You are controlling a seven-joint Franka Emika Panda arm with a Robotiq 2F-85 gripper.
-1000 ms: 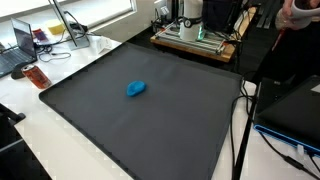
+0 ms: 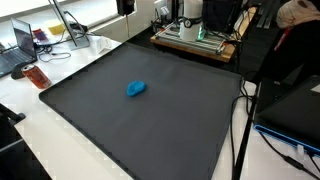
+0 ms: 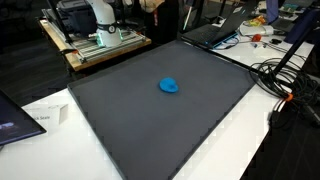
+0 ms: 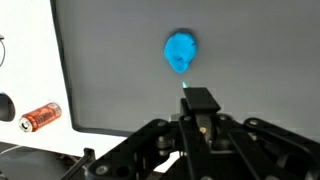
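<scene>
A crumpled blue cloth-like piece lies on the dark grey board, left of its middle in exterior view 1. The same blue piece shows toward the far part of the board in exterior view 2. In the wrist view the blue piece lies beyond my gripper, apart from it. The fingers appear shut on a thin item; only its small teal tip shows, and the fingers hide the rest. At the top edge of exterior view 1 only a dark bit of the gripper is visible.
An orange-red can stands on the white table beside the board. Laptops and cables sit around the edges, with a wooden tray at the back. Most of the board is bare.
A dark part of my gripper has come into exterior view 1 at the top. At upper right, a hand with a white ring-shaped thing has moved up and mostly out of view. The blue piece stays put.
</scene>
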